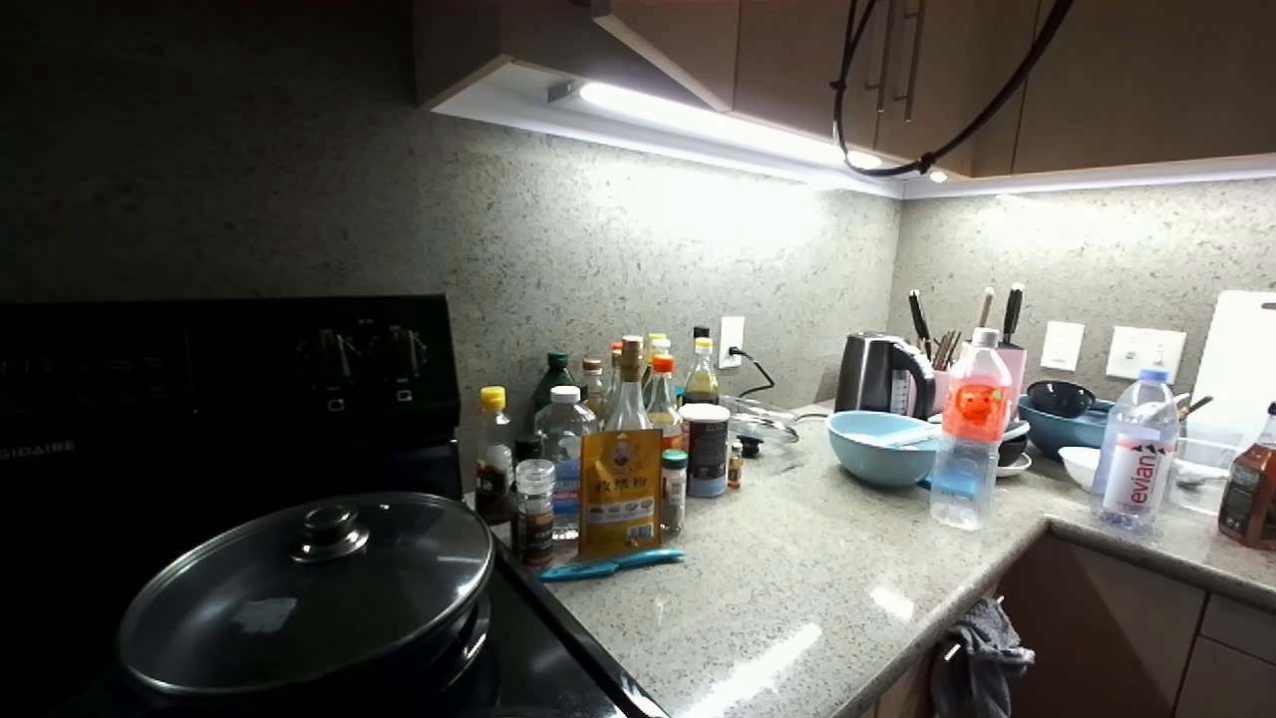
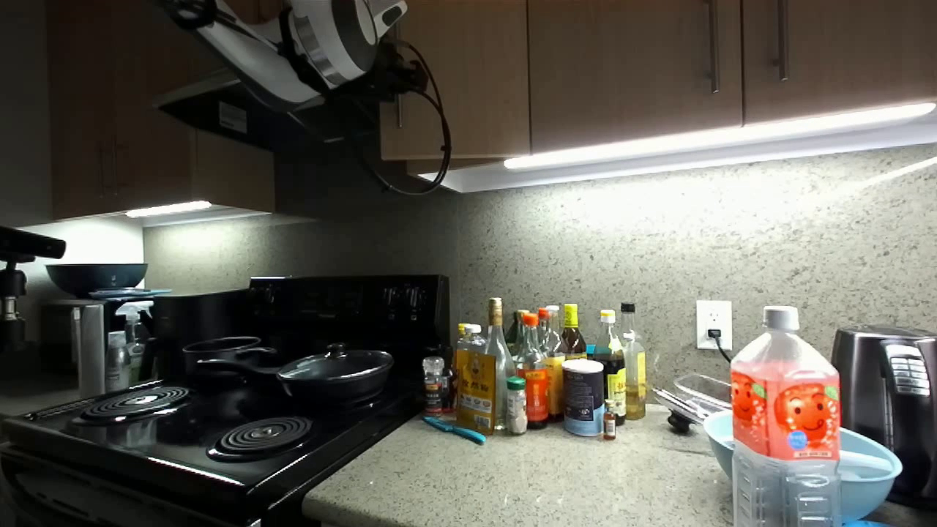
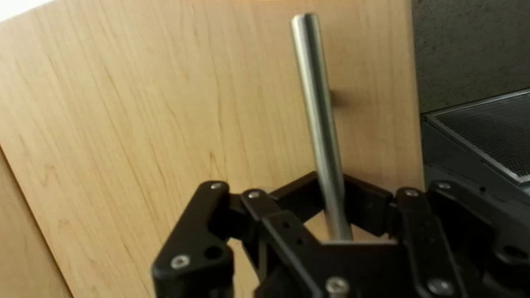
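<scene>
A pale wooden cabinet door (image 3: 198, 99) fills much of the wrist view, with a slim metal bar handle (image 3: 315, 94) standing off it. My gripper is shut at the handle's lower part. Its black fingers (image 3: 367, 203) come together behind the bar, which runs through the space between fingertips and palm; a firm squeeze on it does not show. Seen in exterior view 1, the door (image 1: 676, 48) stands ajar, its lower corner swung out from the cabinet. The arm (image 2: 329, 48) reaches up to the cabinets in exterior view 2, where the fingers are hard to make out.
A range hood (image 2: 237, 114) is close beside the arm. Below are the stove with a lidded pan (image 2: 338, 378) and a counter with several bottles (image 2: 531, 369). A black cable (image 1: 1005, 96) hangs in a loop from above.
</scene>
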